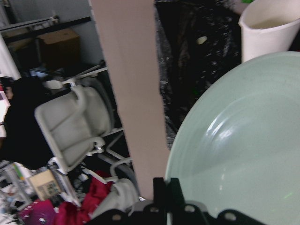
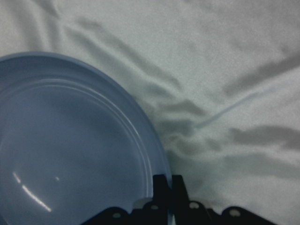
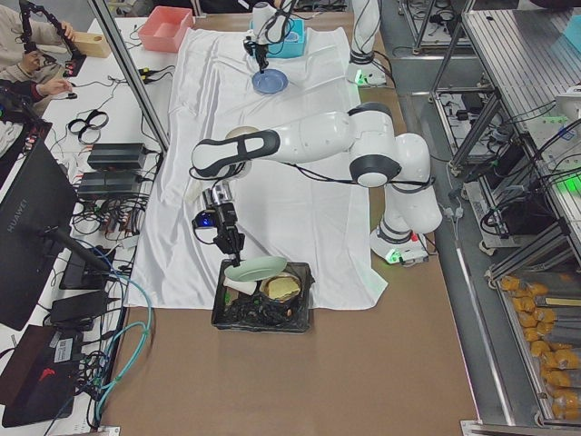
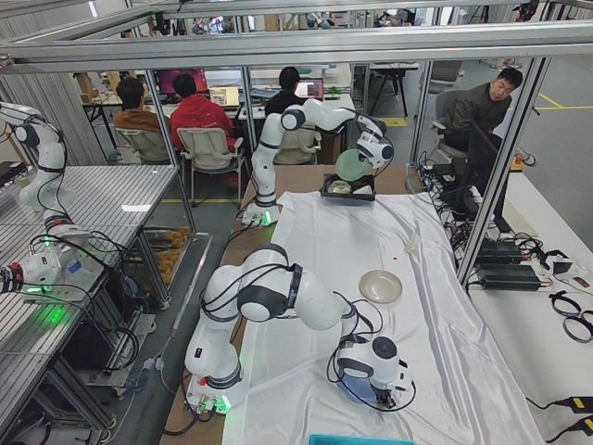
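Observation:
My left gripper is shut on the rim of a pale green plate (image 1: 234, 136), which it holds tilted over a black bin (image 3: 238, 313) lined with dark plastic. A white cup (image 1: 267, 37) and a round yellowish item (image 3: 280, 287) lie in the bin. My right gripper is at the right edge of a blue plate (image 2: 70, 136) on the white cloth, its fingertips close together on the rim.
A beige plate (image 4: 380, 286) rests mid-cloth. A blue container (image 3: 292, 50) and a pink container (image 3: 166, 27) stand at the far end. A monitor and cables line the side table.

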